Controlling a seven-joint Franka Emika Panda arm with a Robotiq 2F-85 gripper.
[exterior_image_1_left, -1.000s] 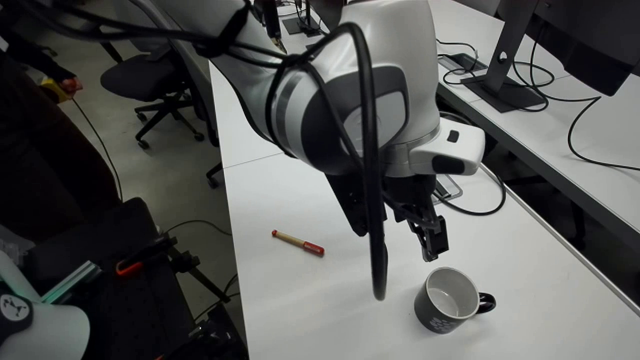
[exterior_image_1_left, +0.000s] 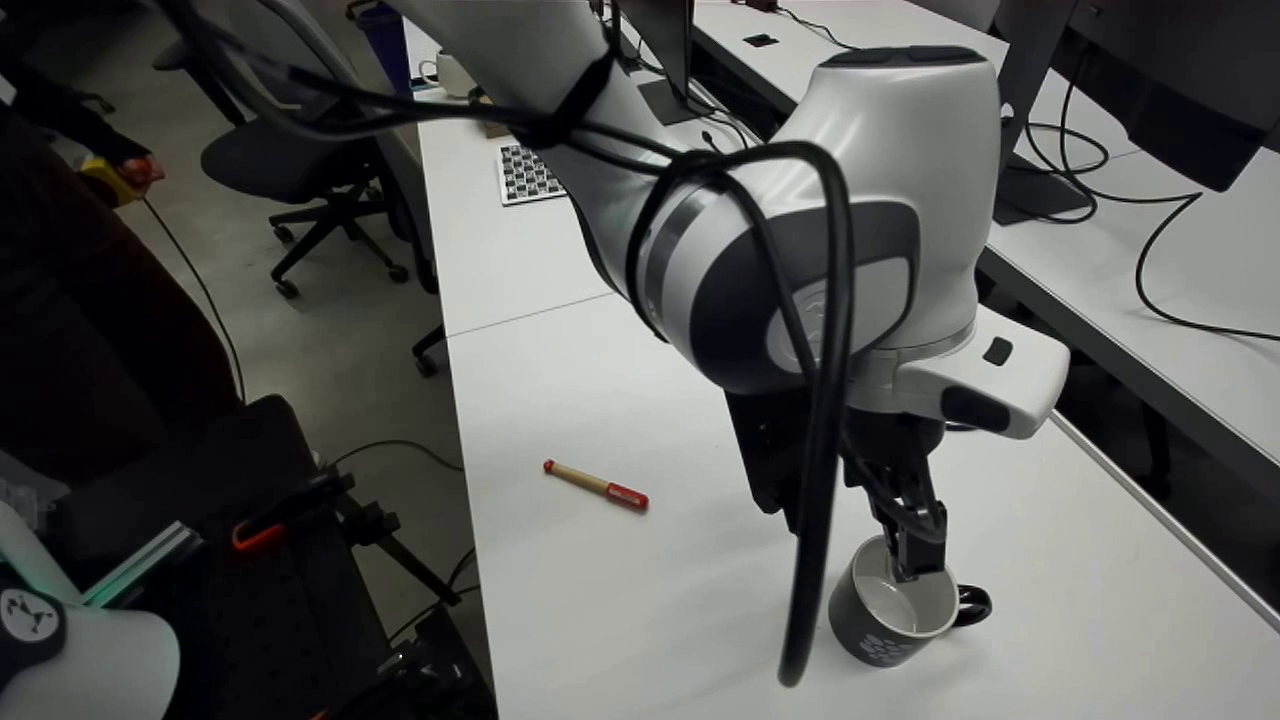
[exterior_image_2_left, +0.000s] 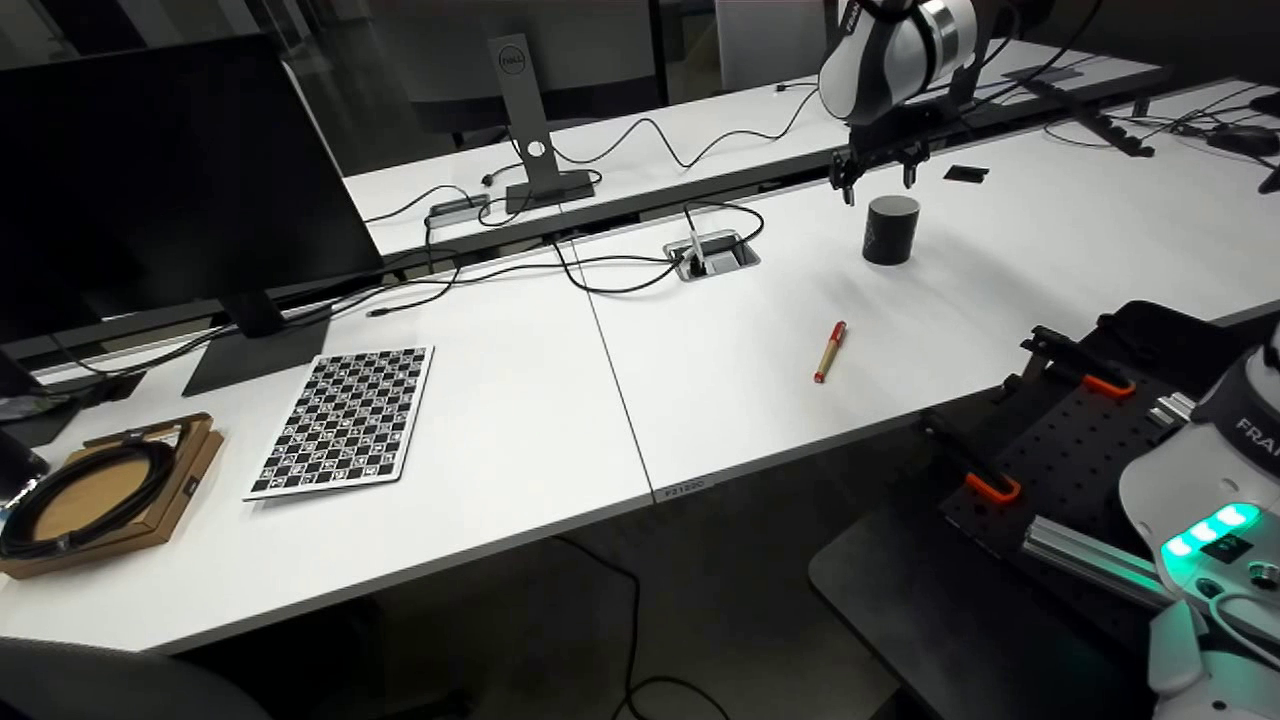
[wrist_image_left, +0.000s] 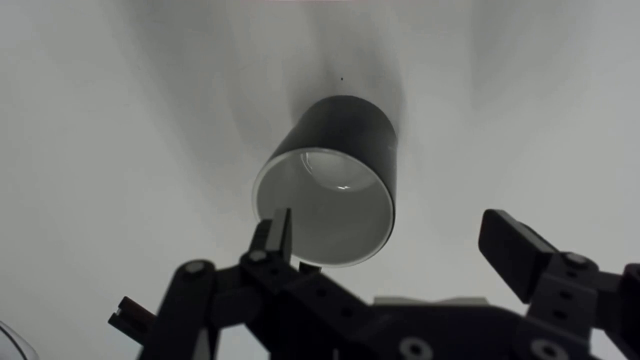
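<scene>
A dark mug (exterior_image_1_left: 866, 626) with a pale inside and a black handle (exterior_image_1_left: 973, 606) stands upright on the white table. My gripper (exterior_image_2_left: 879, 188) is open above it, its two fingers spread apart and nothing held between them. In the wrist view, the left finger (wrist_image_left: 279, 231) overlaps the near left part of the mug's rim (wrist_image_left: 393, 207); the right finger (wrist_image_left: 510, 249) is well clear to the right of the mug (wrist_image_left: 354, 123). Whether the left finger touches the rim, I cannot tell. A red-and-tan pen-like stick (exterior_image_1_left: 596, 485) lies on the table, away from the gripper.
A checkered board (exterior_image_2_left: 342, 420) and a cardboard box with a coiled cable (exterior_image_2_left: 114, 498) occupy the far end of the table. Cables run past a table socket (exterior_image_2_left: 720, 254). Around the mug and the stick, the tabletop (exterior_image_2_left: 744, 420) is bare.
The arm has come down and across toward the mug, right and lower in exterior view 1. One finger now overlaps the mug's opening there. The mug and the stick have not moved.
</scene>
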